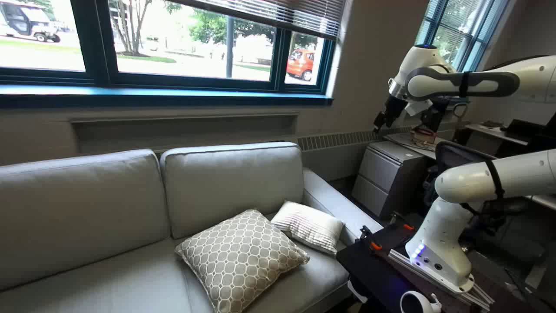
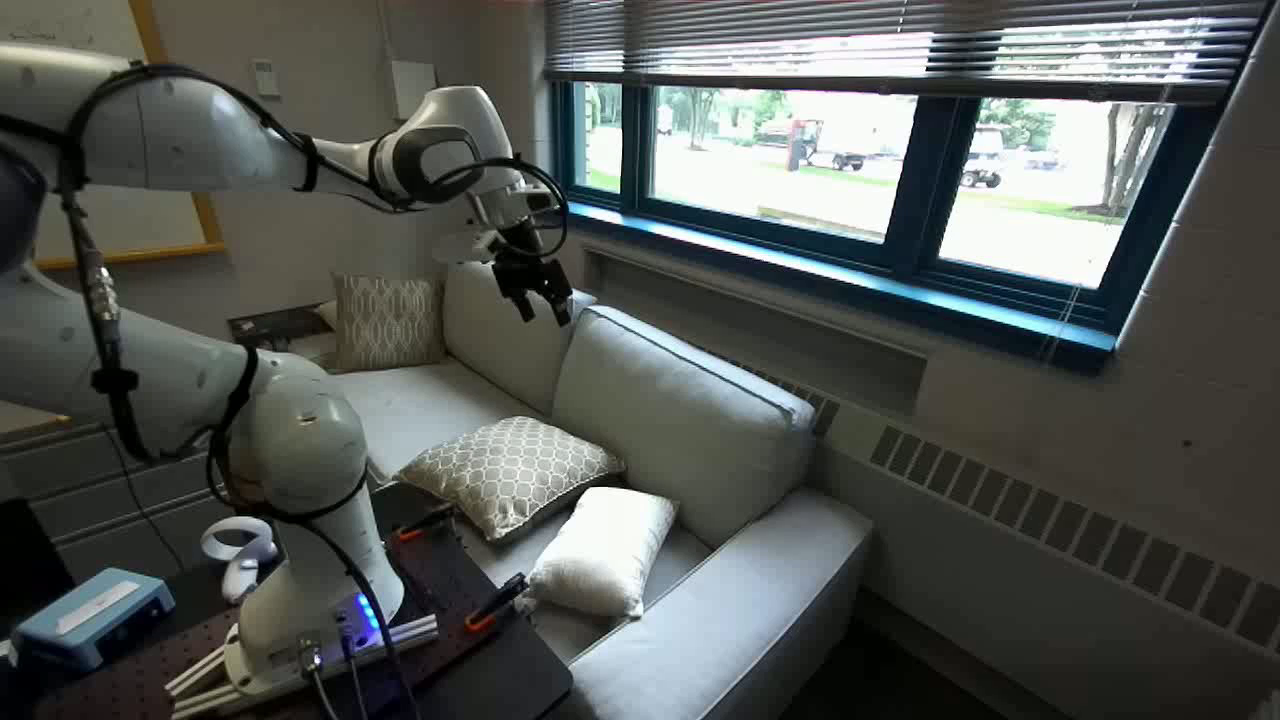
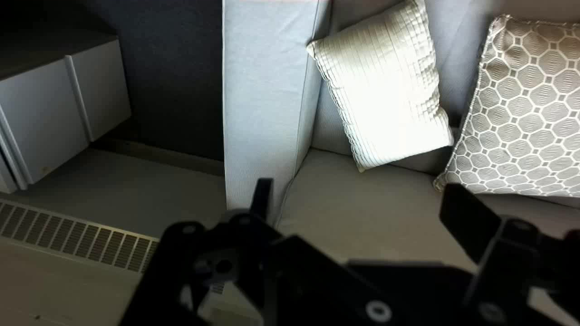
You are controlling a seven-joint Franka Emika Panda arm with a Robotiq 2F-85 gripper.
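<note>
My gripper is open in the wrist view, its two black fingers wide apart with only the sofa back behind the gap. In exterior view 2 the gripper (image 2: 546, 314) hangs in the air above the sofa, clear of everything on it. A small white pleated pillow (image 3: 383, 89) rests on the seat beside the armrest. Next to it lies a larger beige pillow (image 1: 245, 255) with a white lattice pattern. Both pillows also show in exterior view 2, the white pillow (image 2: 606, 552) nearer the armrest and the patterned pillow (image 2: 516, 470) farther along the seat.
The grey sofa (image 1: 88, 193) stands below the window. Its armrest (image 2: 744, 600) borders the robot's dark table (image 2: 504, 672). Another patterned pillow (image 2: 386, 322) leans at the sofa's far end. A filing cabinet (image 1: 383, 174) stands past the armrest. Seat space left of the pillows is free.
</note>
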